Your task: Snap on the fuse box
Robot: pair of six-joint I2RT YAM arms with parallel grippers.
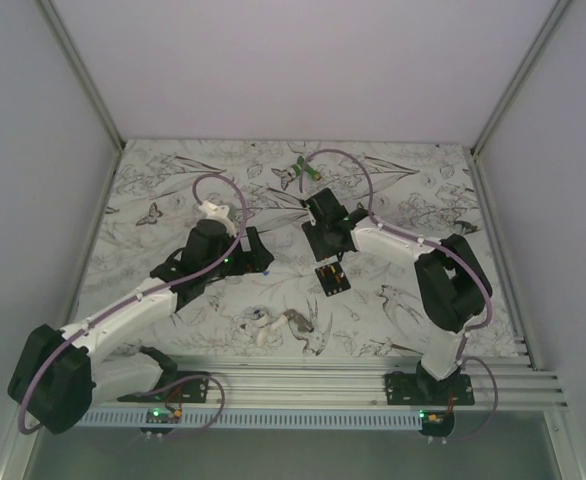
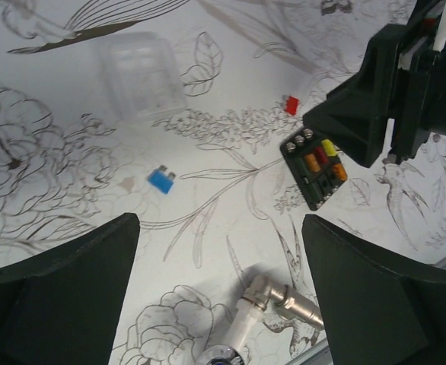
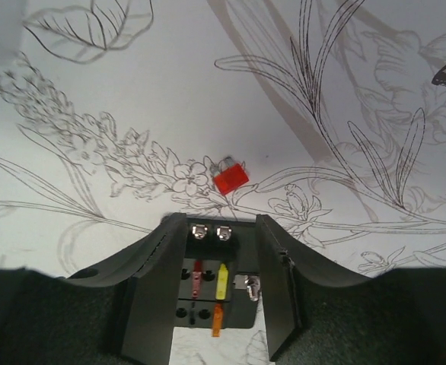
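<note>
The black fuse box [image 1: 332, 279] lies on the patterned table, holding red, yellow and orange fuses; in the right wrist view it [image 3: 238, 299] is below and between my right fingers. A red piece [image 3: 230, 177] lies just beyond it, and a blue piece [image 2: 160, 181] lies apart to the left. My right gripper [image 1: 319, 246] hangs open over the red piece and box. My left gripper [image 1: 253, 260] stands open to the left, above the table with nothing between its fingers.
A clear container [image 2: 139, 76] lies behind the blue piece. Metal pipe-like parts [image 2: 284, 300] lie near the front edge. A green object [image 1: 303, 170] is at the back. The table's sides are mostly free.
</note>
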